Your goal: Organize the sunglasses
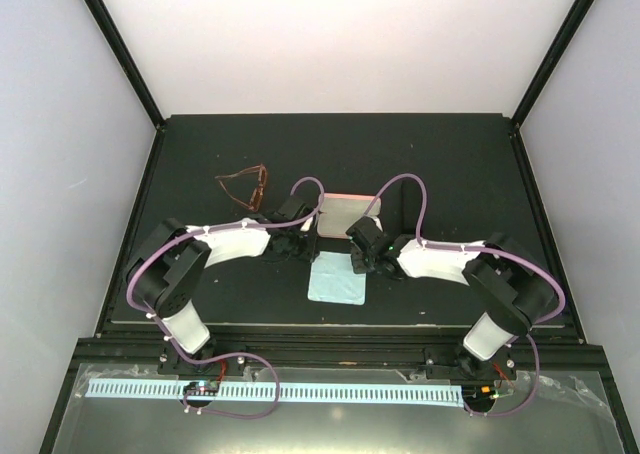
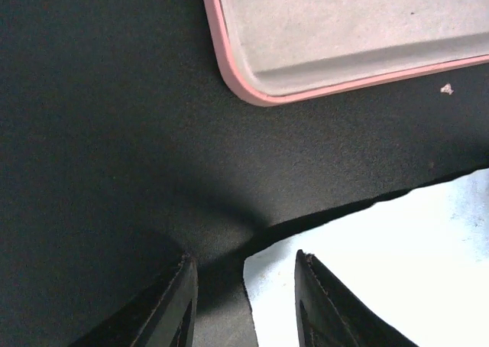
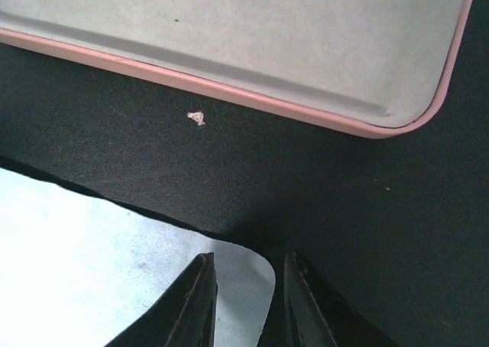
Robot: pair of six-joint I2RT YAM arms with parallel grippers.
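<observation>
A pale blue cloth lies flat in front of an open pink-edged case. My left gripper is part open above the cloth's corner, the cloth showing between and beyond its fingers. At the opposite far corner, my right gripper is also part open, with the cloth edge below and between its fingers. Neither one grips the cloth. Brown-framed sunglasses rest with temples spread, left of the case.
A dark, elongated object lies right of the case, hard to make out on the black table. The back of the table is clear.
</observation>
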